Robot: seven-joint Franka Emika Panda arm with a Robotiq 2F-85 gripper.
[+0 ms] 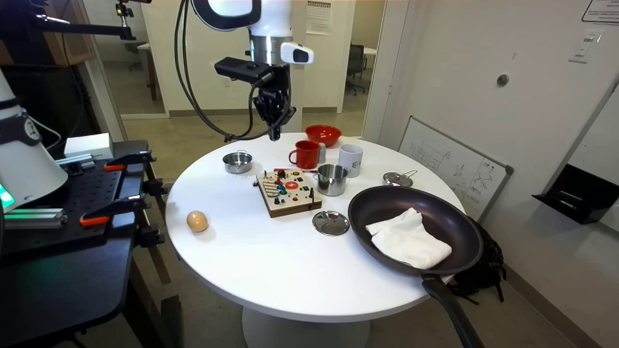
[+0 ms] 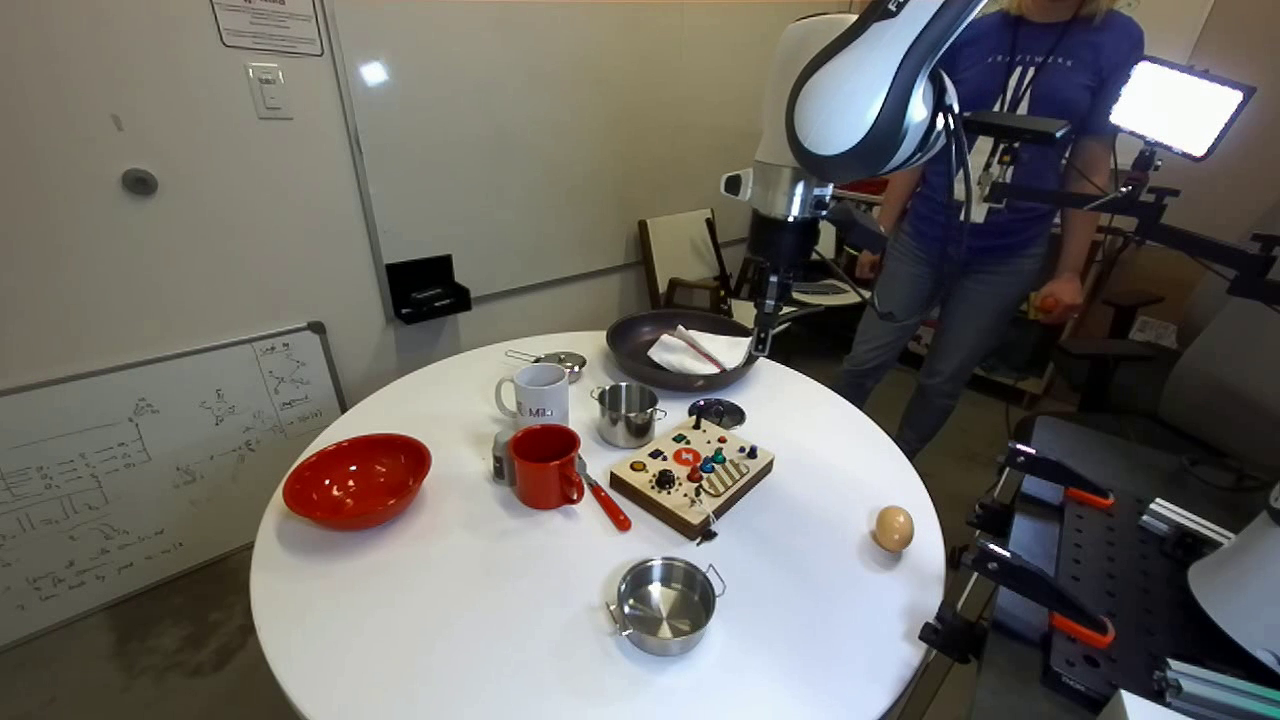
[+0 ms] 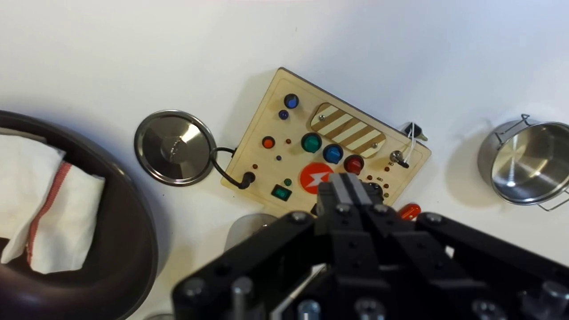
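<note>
My gripper is shut, with nothing showing between its fingers. In the wrist view it hangs over the wooden switch board (image 3: 256, 133), which carries coloured knobs, a striped plate and a red round badge. Exterior view 1 has the gripper (image 1: 274, 136) well above the white table, apart from everything on it. The board (image 1: 290, 200) lies flat near the middle of the table. Part of the board's near side is hidden by my fingers in the wrist view.
A pan (image 1: 371, 246) holds a white cloth (image 1: 409, 240). Around the board stand a steel pot (image 1: 331, 181), a lid (image 1: 331, 223), a red mug (image 2: 546, 462), a white mug (image 2: 540, 394) and a small pan (image 2: 666, 606). An egg (image 1: 197, 221) sits alone; the front of the table is clear.
</note>
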